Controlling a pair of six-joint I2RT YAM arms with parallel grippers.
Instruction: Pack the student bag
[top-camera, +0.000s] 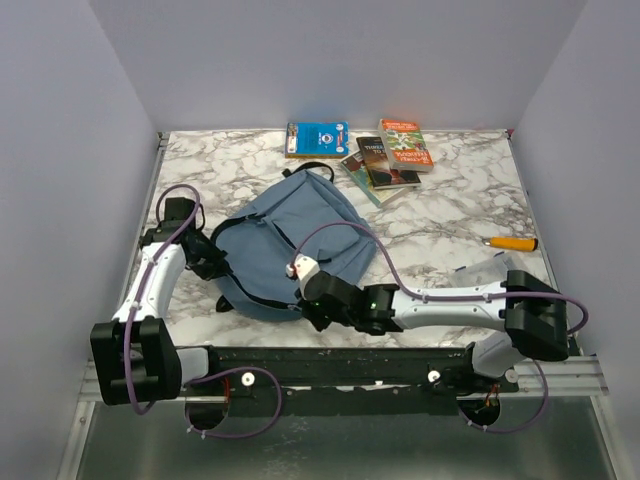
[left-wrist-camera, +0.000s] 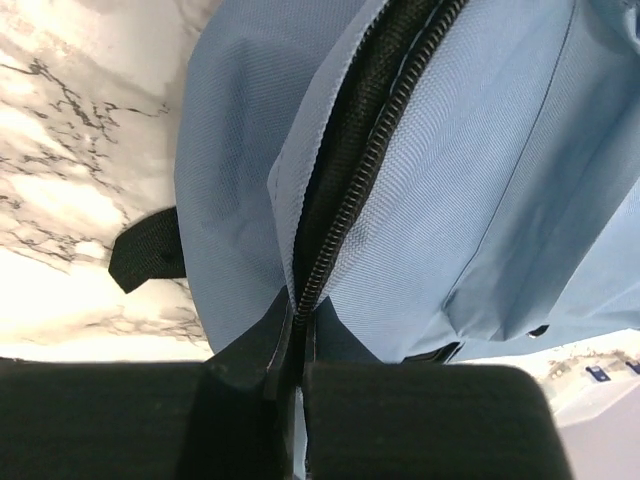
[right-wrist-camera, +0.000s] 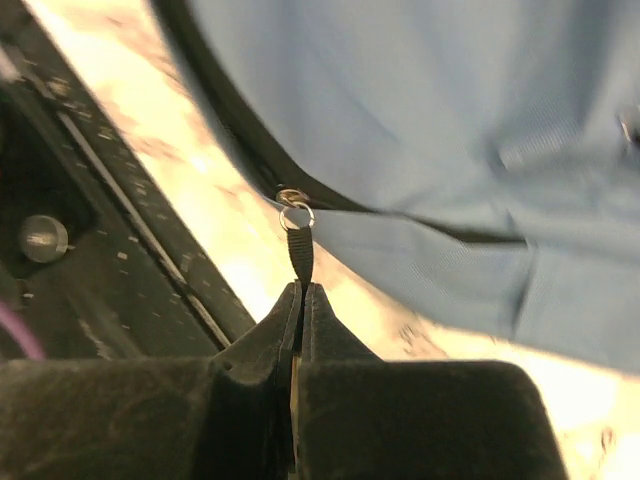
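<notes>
The blue-grey backpack lies on the marble table, its dark zipper running along the lower left edge. My left gripper is shut on that edge; in the left wrist view the black zipper runs into the fingertips. My right gripper is at the bag's bottom edge, shut on the zipper pull, a black fabric tab on a metal ring.
A blue book and a pile of books lie at the back. An orange tool and a clear pouch are on the right.
</notes>
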